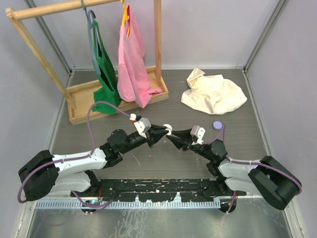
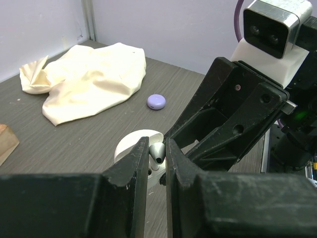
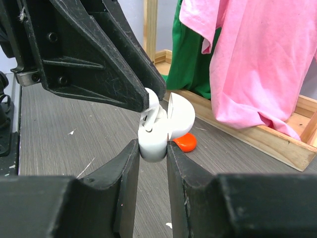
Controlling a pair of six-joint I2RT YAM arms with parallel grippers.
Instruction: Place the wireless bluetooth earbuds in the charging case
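Note:
In the left wrist view a small white earbud (image 2: 157,150) with a dark tip sits between the fingers of my left gripper, which is shut on it. Just beyond is the white charging case (image 2: 130,143), lid raised, clamped by my right gripper. Seen from the right wrist, the case (image 3: 152,144) is pinched between the fingertips of my right gripper, its open lid (image 3: 181,116) on the right. The earbud (image 3: 152,100) is at the case's opening; how deep it sits cannot be told. From above, both grippers meet over the table and hide most of the case.
A purple round case (image 1: 217,125) lies right of the grippers, below a cream cloth (image 1: 214,93). At back left stands a wooden rack (image 1: 79,118) with green and pink garments. Behind the case in the right wrist view is an orange-red object (image 3: 185,142). Bare table surrounds the grippers.

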